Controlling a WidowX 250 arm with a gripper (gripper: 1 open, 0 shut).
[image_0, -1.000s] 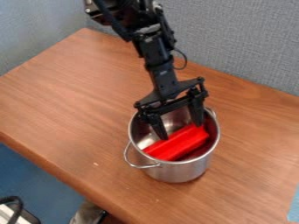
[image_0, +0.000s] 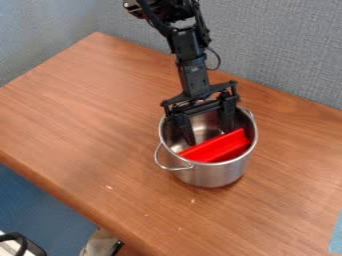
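Note:
A steel pot (image_0: 210, 174) with a wire handle stands on the wooden table (image_0: 94, 130), right of centre. A red block (image_0: 211, 149) lies inside it. My black gripper (image_0: 207, 127) reaches down into the pot from above, open, its fingers behind and above the red block, one on each side of the pot's interior.
A grey wall runs along the back. The table's left and front are clear. At the lower left corner, beyond the table's edge, are some dark and pale items on blue floor.
The arm has moved back and become more upright, with the gripper still in the pot. The pot has shifted slightly, and the red block sits differently in it.

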